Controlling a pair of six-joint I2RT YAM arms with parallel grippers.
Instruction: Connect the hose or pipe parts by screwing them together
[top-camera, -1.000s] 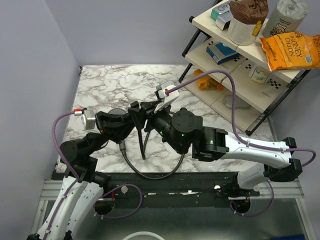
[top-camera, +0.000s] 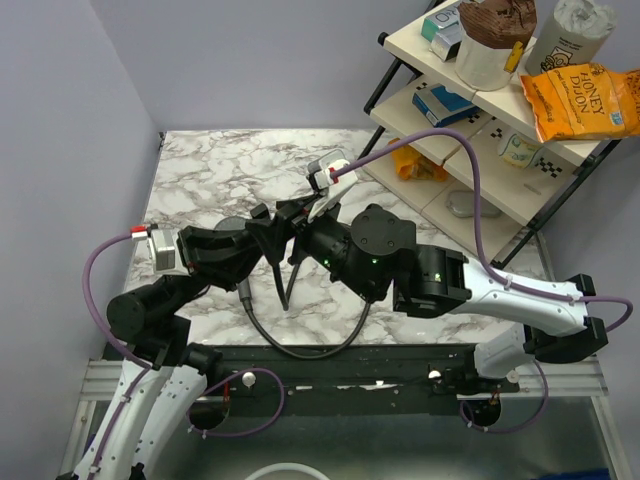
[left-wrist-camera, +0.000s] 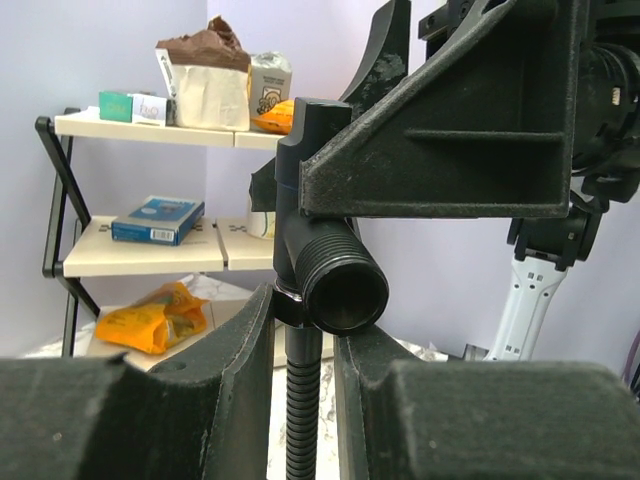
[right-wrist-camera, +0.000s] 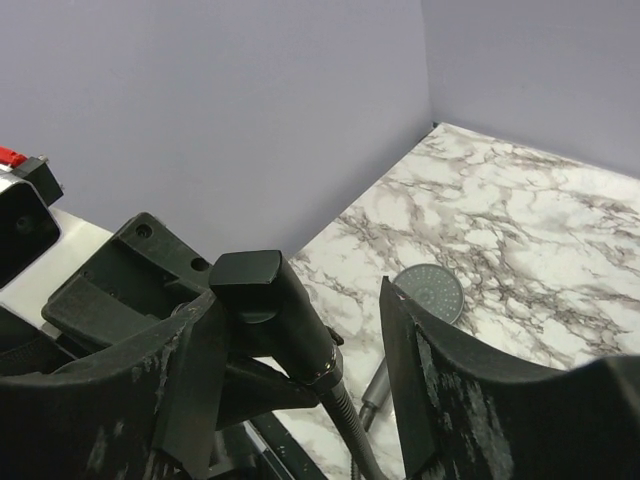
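Note:
A black fitting with a threaded side port (left-wrist-camera: 335, 285) stands upright on the ribbed hose (left-wrist-camera: 302, 420) in the left wrist view. My left gripper has its fingers on either side of the hose just below the fitting; whether they grip it is unclear. My right gripper is open, its fingers either side of the fitting's top (right-wrist-camera: 250, 280) in its own view, with a gap on the right. The shower head (right-wrist-camera: 428, 290) lies on the marble counter behind. In the top view both grippers meet above the counter's middle, partly hiding the fitting.
A shelf unit (top-camera: 470, 215) with boxes, bags and tubs stands at the back right. Walls bound the counter at back and left. The counter's back left (top-camera: 220, 165) is clear; the hose loops near its front edge.
Both arms have shifted slightly in the top view, the left wrist leftward and the upper part of the right wrist to the right. The hose's hanging end has moved slightly left and up in the picture.

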